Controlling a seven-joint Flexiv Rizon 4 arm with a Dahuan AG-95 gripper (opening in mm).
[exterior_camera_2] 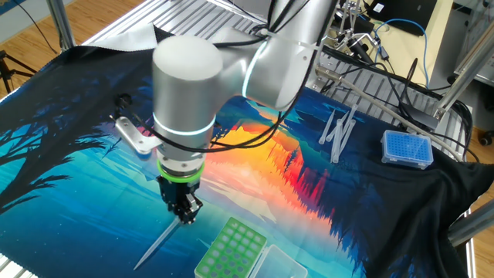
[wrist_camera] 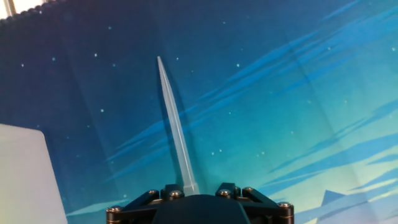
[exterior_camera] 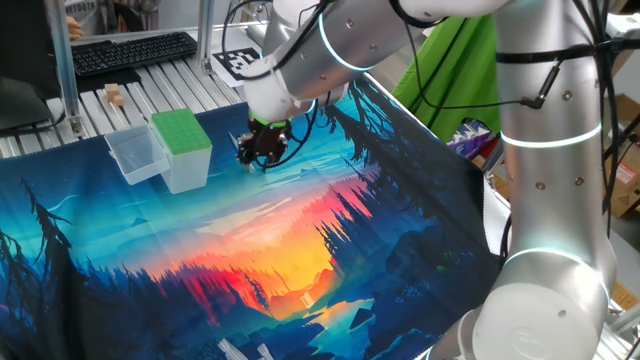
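A long, thin, translucent pipette tip (wrist_camera: 175,124) lies on the printed cloth, its pointed end away from my gripper. In the wrist view its wide end reaches into the gap between my fingers, which stand apart on either side of it. The gripper is open; its black housing hides the very end of the tip. Exterior view 2 shows the same tip (exterior_camera_2: 157,242) stretching out from below the gripper (exterior_camera_2: 184,214). Beside it stands a box with a green perforated top (exterior_camera: 181,133), its clear lid (exterior_camera: 138,153) swung open.
Several more clear tips (exterior_camera_2: 337,137) lie on the cloth's far side in exterior view 2, near a blue tip rack (exterior_camera_2: 407,148). A pale box wall (wrist_camera: 28,177) stands close at the wrist view's left. The cloth's middle is clear.
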